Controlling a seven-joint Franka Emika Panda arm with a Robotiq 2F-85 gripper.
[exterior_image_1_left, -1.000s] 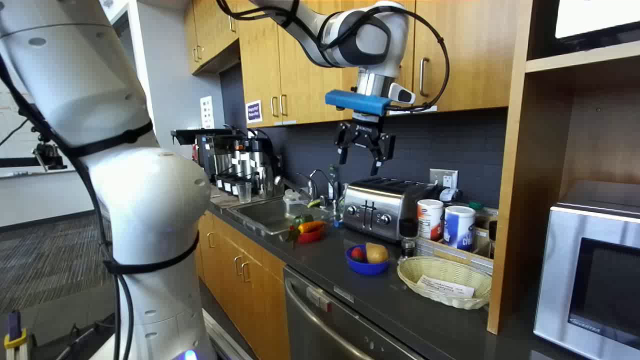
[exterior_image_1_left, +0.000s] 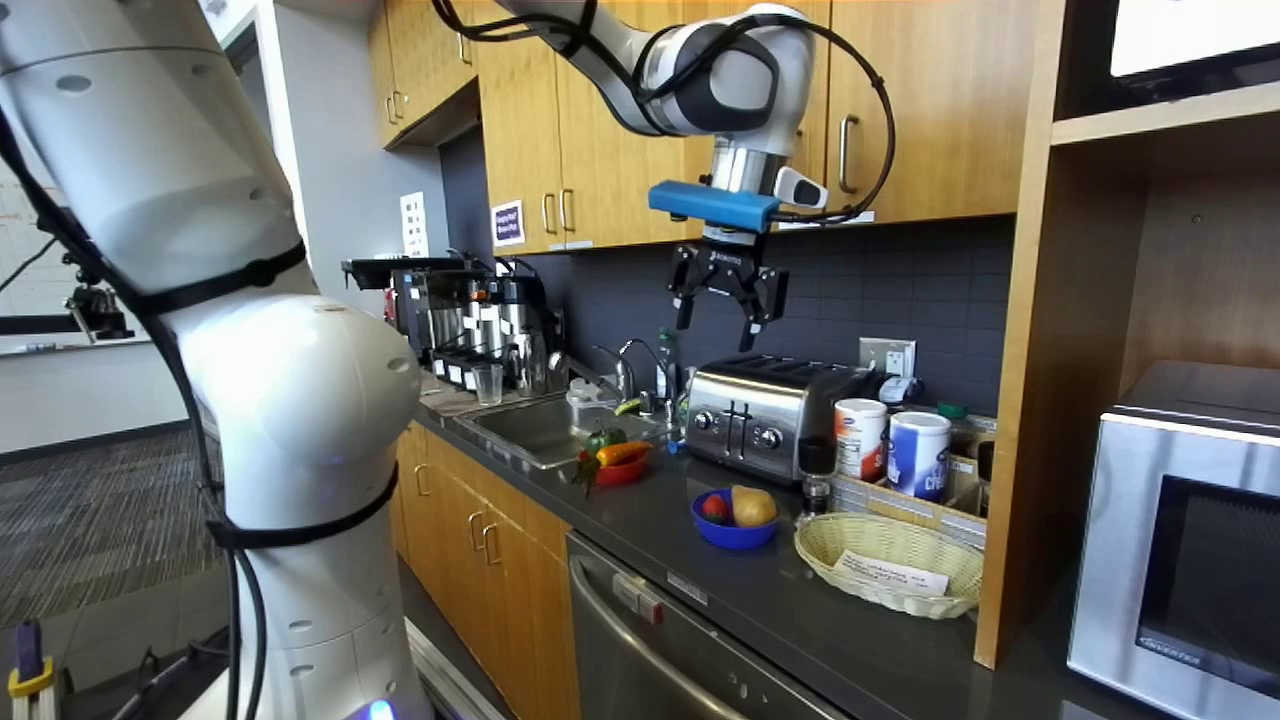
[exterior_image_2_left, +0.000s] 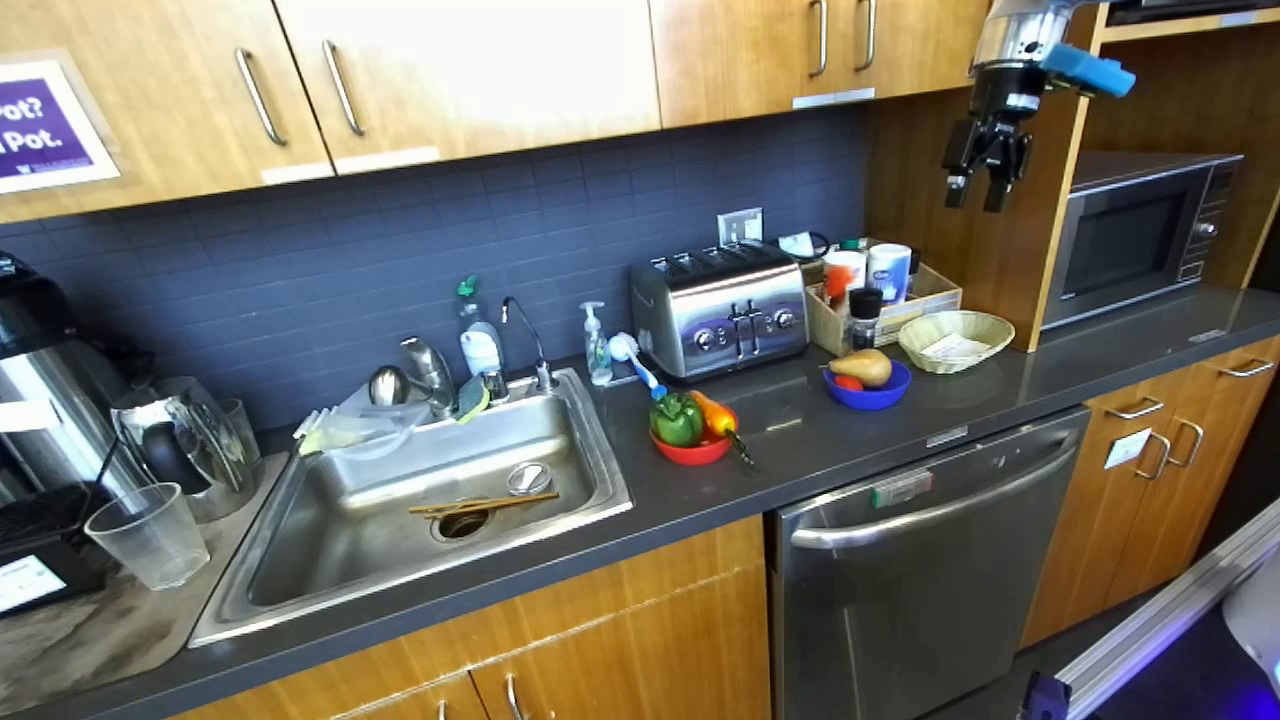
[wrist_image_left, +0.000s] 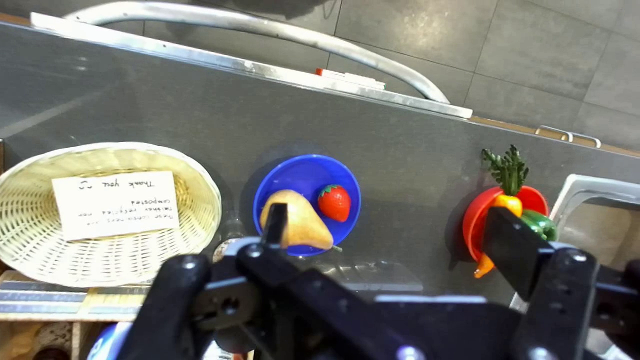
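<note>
High above the counter hangs my gripper (exterior_image_1_left: 717, 326), its two fingers wide apart and nothing between them. In the wrist view a blue bowl (wrist_image_left: 354, 180) lies below, holding a yellow pear (wrist_image_left: 300, 225) and a red strawberry (wrist_image_left: 336, 204). One finger covers part of the pear in that view without touching it. Nearer the sink, a red bowl (wrist_image_left: 471, 225) holds a green pepper (exterior_image_2_left: 677, 419) and an orange carrot (exterior_image_2_left: 715, 414) with dark leafy tops. The other finger hides part of this bowl from the wrist camera.
A wicker basket (exterior_image_2_left: 1002, 331) with a paper note stands right of the blue bowl. Behind are a toaster (exterior_image_2_left: 720, 314), a pepper grinder (exterior_image_2_left: 864, 318) and a box of canisters (exterior_image_2_left: 942, 300). The sink (exterior_image_2_left: 606, 474) lies left; upper cabinets (exterior_image_1_left: 936, 108) hang close behind the arm.
The arm and gripper have shifted only a hair to the left in exterior view 1. The bowls and their contents have not moved.
</note>
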